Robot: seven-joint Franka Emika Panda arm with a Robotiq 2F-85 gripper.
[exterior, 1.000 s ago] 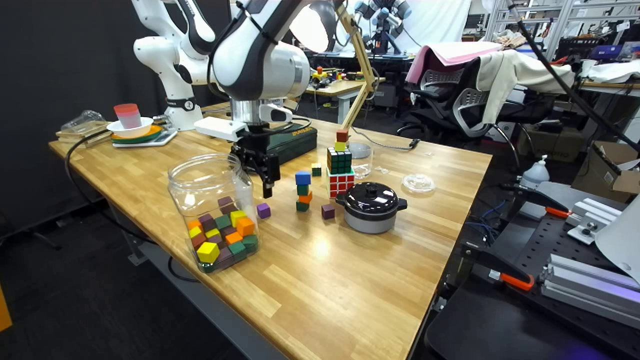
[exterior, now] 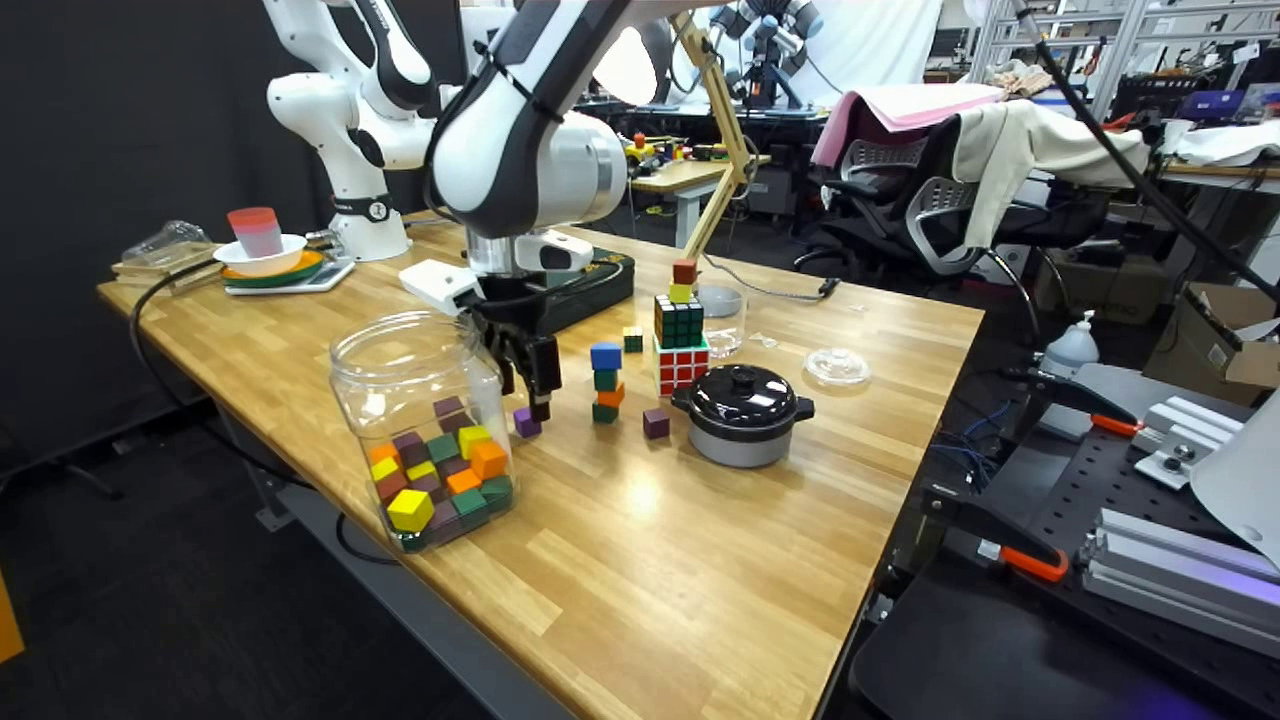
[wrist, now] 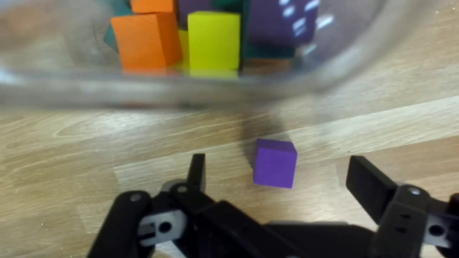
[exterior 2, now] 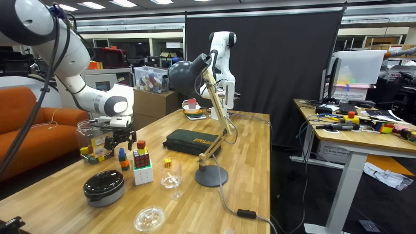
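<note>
A purple cube (wrist: 274, 165) lies on the bare wood, between the spread fingers of my gripper in the wrist view, with a gap on either side. My fingers are open and hold nothing. From exterior view 1, the gripper (exterior: 524, 384) is low over the table, and the purple cube (exterior: 525, 422) shows partly behind a finger. Right beside it is a clear jar (exterior: 408, 348) of several coloured cubes; its blurred rim (wrist: 172, 92) crosses the wrist view above the cube. In exterior view 2 the gripper (exterior 2: 121, 144) hides the purple cube.
Close to the gripper stands a stack of small cubes (exterior: 607, 382). Beyond are a dark purple cube (exterior: 656, 424), a black-lidded pot (exterior: 743, 414), puzzle cubes piled up (exterior: 680, 342) and a dark green case (exterior 2: 191, 142). The table's front right is clear.
My gripper has come down around the purple cube, which one finger now partly covers in exterior view 1.
</note>
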